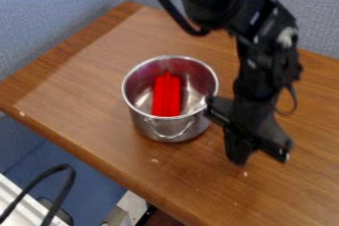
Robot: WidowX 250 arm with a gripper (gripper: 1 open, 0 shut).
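A steel pot (143,115) with a wire handle stands on the wooden table (79,61), left of centre. Inside it is a red block-like object (167,96). The black gripper (239,153) is low over the table, just right of the pot, blurred in this frame. It looks shut, with nothing visible between its fingers; whether it touches the table cannot be told.
The table is clear at the back left and on the right. Its front-left edge drops to a blue floor, where a white item (19,208) and black cables lie. Grey padded walls stand behind.
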